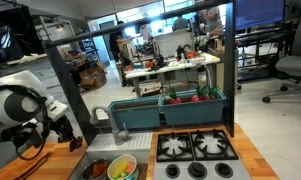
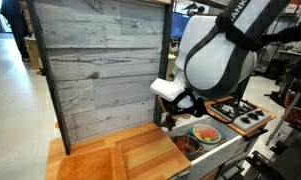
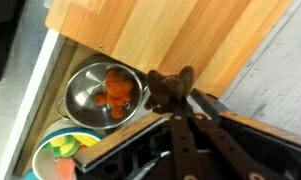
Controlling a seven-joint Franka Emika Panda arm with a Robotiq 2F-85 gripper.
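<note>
My gripper is shut, its black fingertips together, and a small dark brown plush toy is held between them. In the wrist view it is over the edge of the wooden counter (image 3: 180,35), beside a metal pot (image 3: 74,93). Orange-red pieces (image 3: 116,92) lie inside that pot. A bowl (image 3: 40,160) with green, yellow and reddish items sits next to the pot, partly cut off by the frame. In exterior view 2 the gripper (image 2: 169,123) hangs above the counter near the sink, with the pot (image 2: 188,147) close by.
A stove (image 1: 195,148) stands right of the sink. The faucet (image 1: 111,120) rises behind the basin, and a blue-green bin (image 1: 140,113) stands at the back. A wooden board (image 2: 82,163) lies on the counter, whose middle is bare.
</note>
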